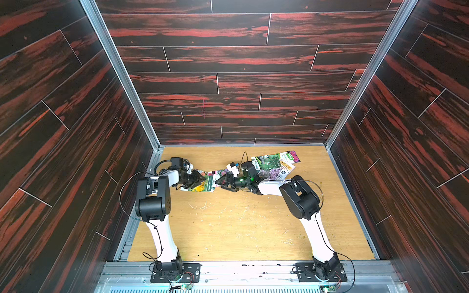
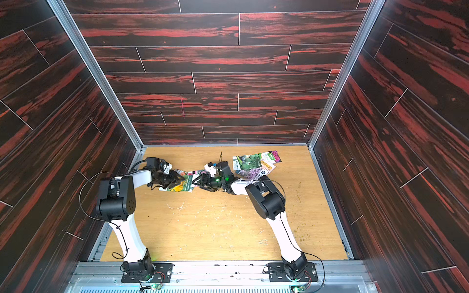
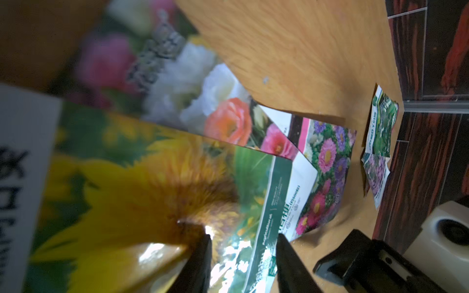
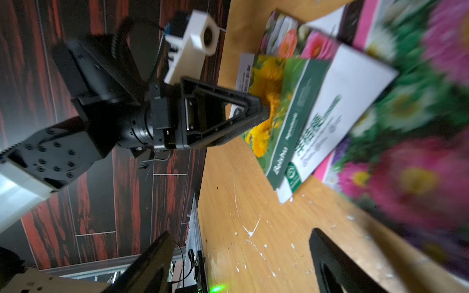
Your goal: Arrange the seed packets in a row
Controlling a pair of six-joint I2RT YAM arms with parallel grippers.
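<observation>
Overlapping seed packets lie at the table's middle left: a yellow-flower packet point(image 3: 136, 205), a white-and-coral flower packet point(image 3: 215, 112) and a pink daisy packet point(image 3: 327, 161) with a white strip. My left gripper hangs open just over the yellow packet, with no packet visibly held. My right gripper is open too, beside and above the pink daisy packet, at the right end of that group in the top views.
More packets, a green one point(image 1: 267, 161) and a purple one point(image 1: 271, 173), lie heaped at the back right. The front of the table point(image 1: 234, 229) is bare apart from small white scraps.
</observation>
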